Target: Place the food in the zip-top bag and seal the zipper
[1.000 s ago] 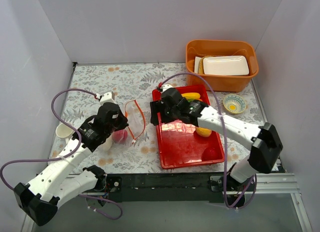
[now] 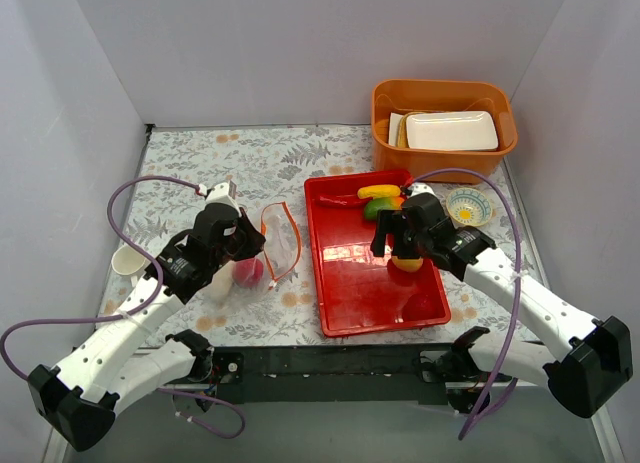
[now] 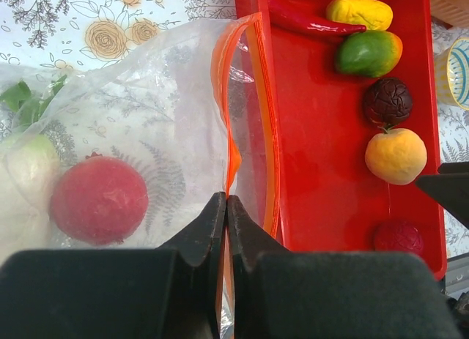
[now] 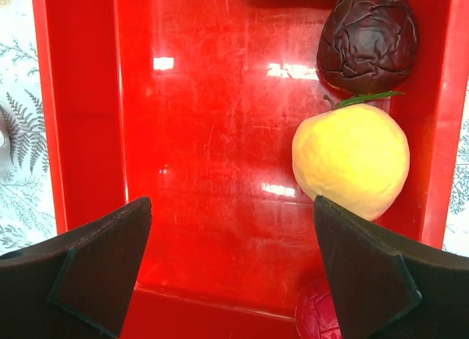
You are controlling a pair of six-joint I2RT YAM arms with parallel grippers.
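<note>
The clear zip bag (image 3: 161, 90) lies open-topped left of the red tray, holding a pink round food (image 3: 99, 200) and a pale vegetable with green leaves (image 3: 29, 170). My left gripper is shut on the bag's orange zipper edge. My right gripper hangs open over the red tray (image 4: 80, 134), beside a yellow peach (image 4: 350, 154). Also in the tray are a dark wrinkled food (image 4: 366, 40), a red round food (image 3: 398, 236), a mango (image 3: 368, 53), a yellow item (image 3: 359, 13) and a red chili (image 3: 300, 13).
An orange bin (image 2: 445, 163) with white dishes stands at the back right. A patterned bowl (image 2: 468, 206) sits right of the tray, and a cream cup (image 2: 128, 261) at the far left. The back left of the table is clear.
My right arm has moved right and down from the tray's left side to over the peach. My left gripper has shifted slightly right, with the bag's zipper edge moving along.
</note>
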